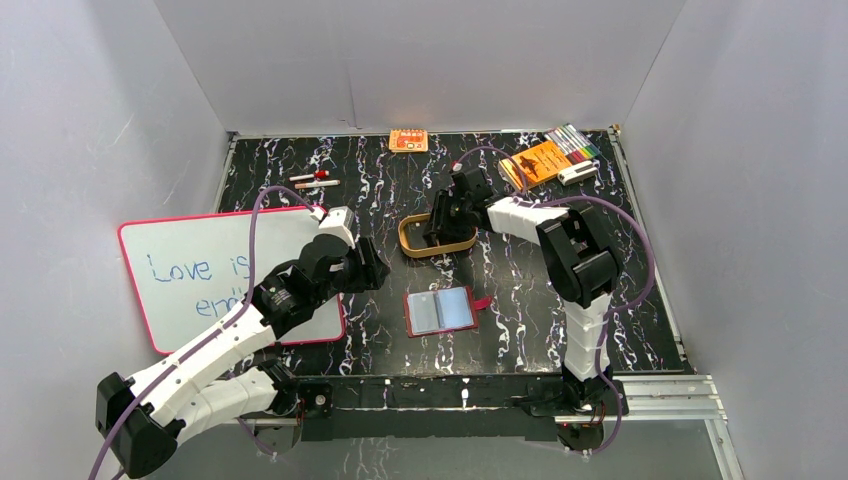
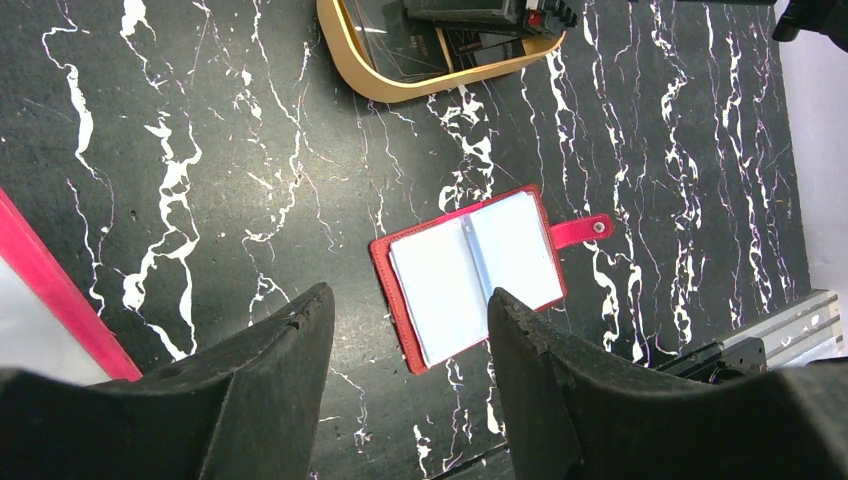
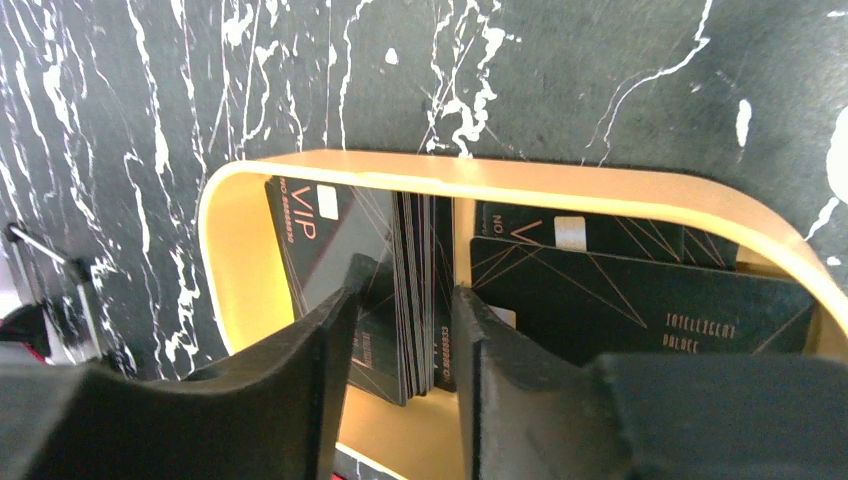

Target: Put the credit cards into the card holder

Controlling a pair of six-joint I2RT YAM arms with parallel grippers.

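Note:
Several black cards (image 3: 330,250) stand and lean in a tan oval tray (image 3: 480,180); one shows "VIP", and more lie flatter in the right part (image 3: 640,300). My right gripper is low over the tray with its fingers partly apart, upright card edges (image 3: 412,290) showing between them. I see no clear grip on a card. The red card holder (image 2: 405,310) lies spread out with clear sleeves (image 2: 435,285) facing up, its strap (image 2: 575,231) pointing right. My left gripper (image 1: 378,265) hangs open and empty, left of and above the holder.
A whiteboard (image 1: 190,270) lies under the left arm. Two pens (image 1: 317,184) and an orange notebook (image 1: 408,140) are at the back. An orange item, a set of coloured pens and a white item (image 1: 578,173) occupy the back right. Between holder and tray the table is bare.

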